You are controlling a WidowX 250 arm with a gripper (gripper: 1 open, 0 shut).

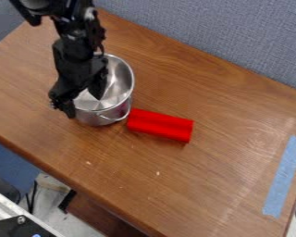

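Note:
My black gripper [77, 100] is over the left side of a silver metal pot [114, 97], its fingers reaching down at the pot's near-left part; whether they are inside or at the rim is hard to tell. A red cylinder [161, 125] lies on the wooden table [176, 176], just right of the pot.
A blue tape strip [281, 176] runs along the table's right side. The right and front parts of the table are clear. The left and back edges border a grey area.

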